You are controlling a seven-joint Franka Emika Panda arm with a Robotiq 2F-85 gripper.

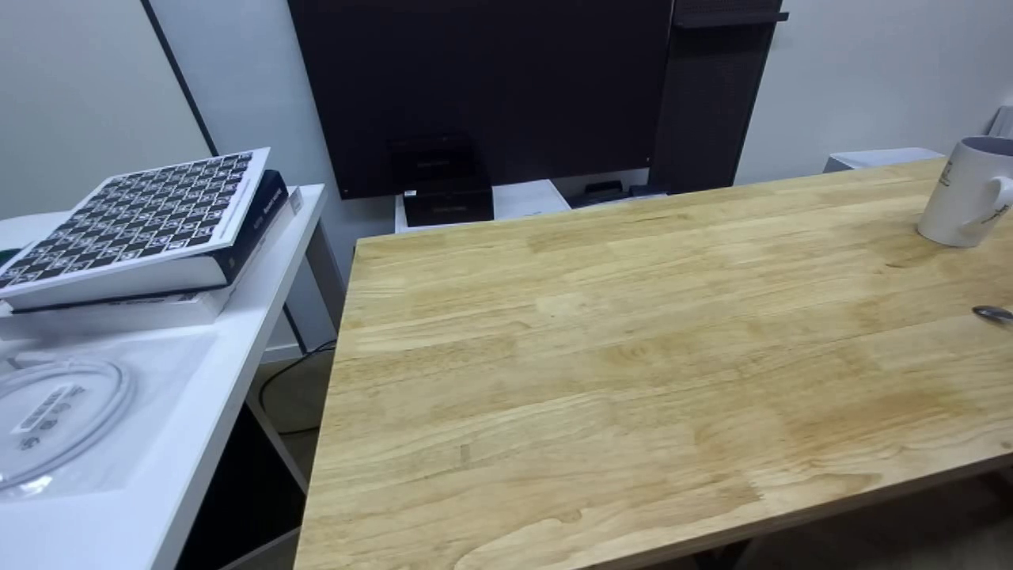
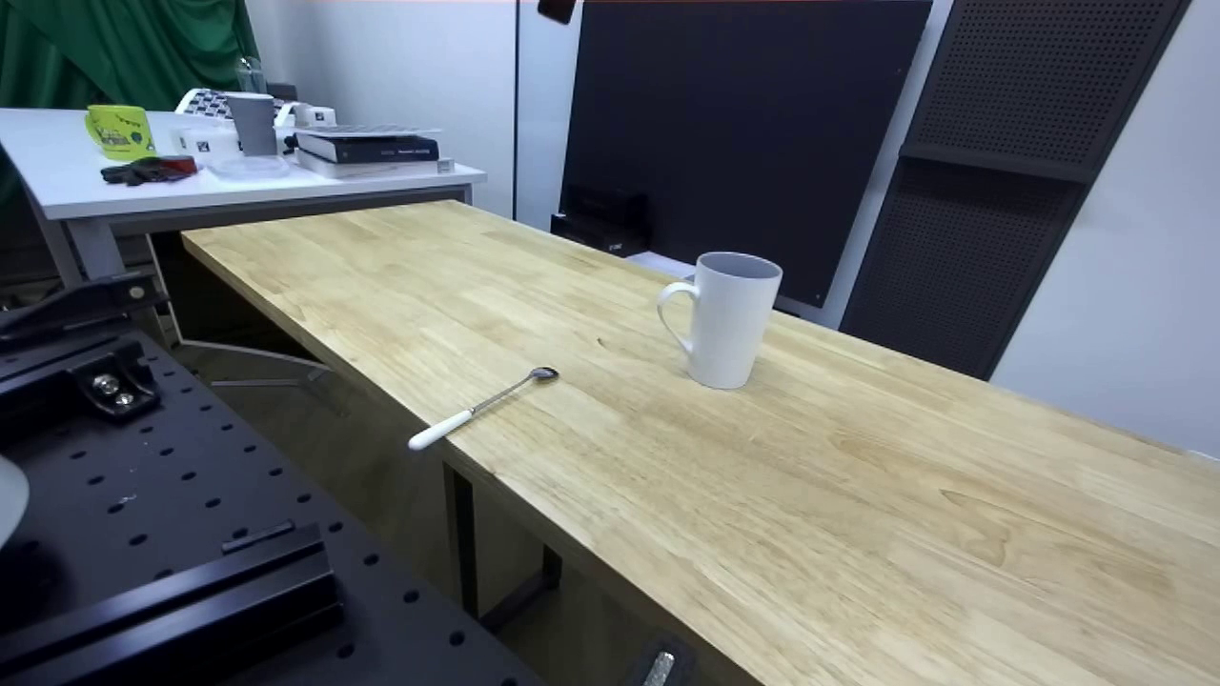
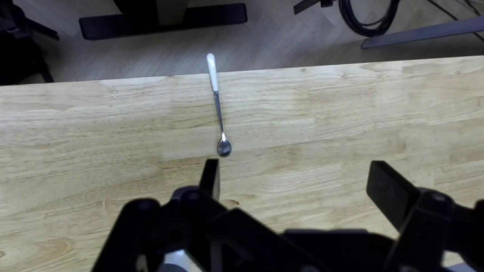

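A long-handled spoon lies on the wooden table, its white handle poking out past the table edge and its metal bowl inward. The wrist view shows the same spoon beyond my gripper, which is open wide over the table with nothing between its fingers. A tall white mug stands upright farther in on the table, handle toward the spoon side. Most of the mug is hidden behind my gripper's left side in the wrist view. Only the spoon's bowl appears in exterior view 1.
Bare wood covers most of the table. A white side table holds stacked books and a bagged cable. A black perforated platform sits across a gap from the table's edge.
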